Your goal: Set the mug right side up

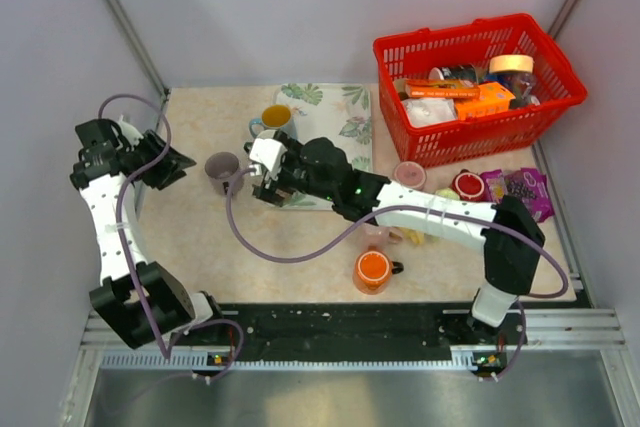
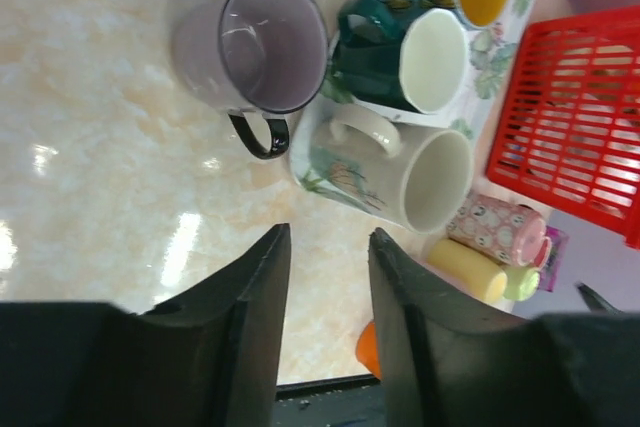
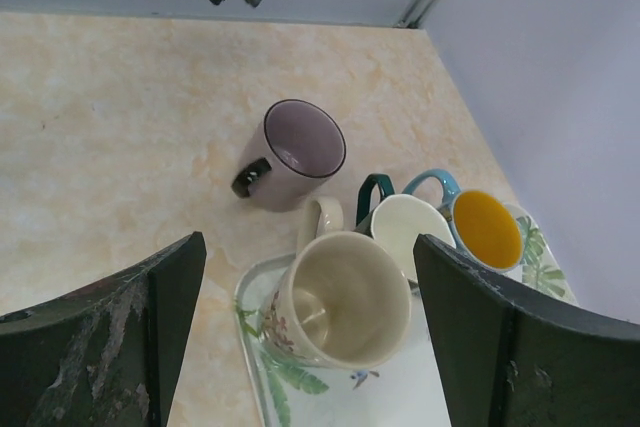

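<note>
The grey-purple mug (image 1: 222, 169) is on the table left of the tray, its mouth facing up; it looks upright or nearly so. Its black-lined handle (image 2: 262, 137) points toward the table's front in the left wrist view. Left of the mug, my left gripper is part open with nothing between its fingers. My right gripper is to the mug's right, above the tray's near left part, its fingers wide apart and empty. In the right wrist view the mug (image 3: 290, 157) stands beyond those fingers, clear of both grippers.
On the leafy tray (image 1: 358, 97) stand a cream mug (image 2: 390, 172), a dark green mug (image 2: 405, 62) and a blue mug with yellow inside (image 1: 277, 117). An orange mug (image 1: 372, 272) and a full red basket (image 1: 480, 132) are farther right. Bare table lies in front of the grey mug.
</note>
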